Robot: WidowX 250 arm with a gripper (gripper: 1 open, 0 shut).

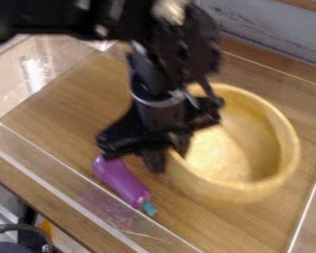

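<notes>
My black gripper [168,153], blurred, hangs in the middle of the camera view, its fingertips at the left wall of a round wooden bowl [247,183]. It looks shut on that rim, though blur hides the exact contact. A purple object [118,180] with a teal tip lies just left of the bowl, below the gripper.
The wooden board [68,104] has free room at upper left and lower right. A grey wall [279,44] runs along the back right, and the board's edge crosses the lower left, with cables and clutter beyond.
</notes>
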